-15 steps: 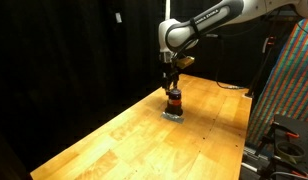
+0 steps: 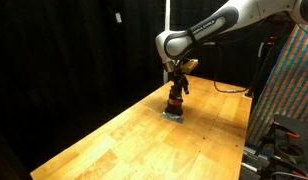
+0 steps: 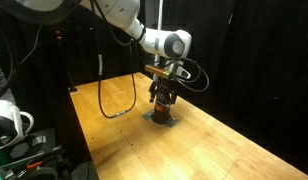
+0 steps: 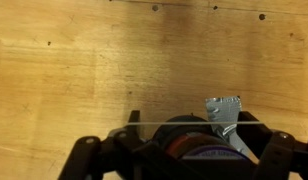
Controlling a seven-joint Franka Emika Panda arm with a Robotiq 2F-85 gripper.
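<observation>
A dark upright cylinder with a reddish band (image 2: 175, 102) stands on the wooden table, with a silvery patch (image 2: 173, 117) at its foot. My gripper (image 2: 178, 88) points down at the top of this cylinder. From the other side, the gripper (image 3: 163, 98) likewise hangs right over the cylinder (image 3: 161, 115). In the wrist view the gripper's (image 4: 191, 124) black fingertips are wide apart, with a thin pale line stretched between them. Beneath that line show the cylinder's ringed top (image 4: 204, 145) and a shiny silver strip (image 4: 224, 108). Contact between fingers and cylinder cannot be made out.
Bare wooden table (image 2: 114, 145) spreads around the cylinder, with much free room. A black curtain (image 2: 74, 60) hangs behind. A cable (image 3: 102, 90) loops beside the arm. Dark equipment (image 2: 284, 140) stands off the table's near right corner.
The gripper has come down and slightly right, from beside and above the cylinder to right over its top. The cylinder stays in its place.
</observation>
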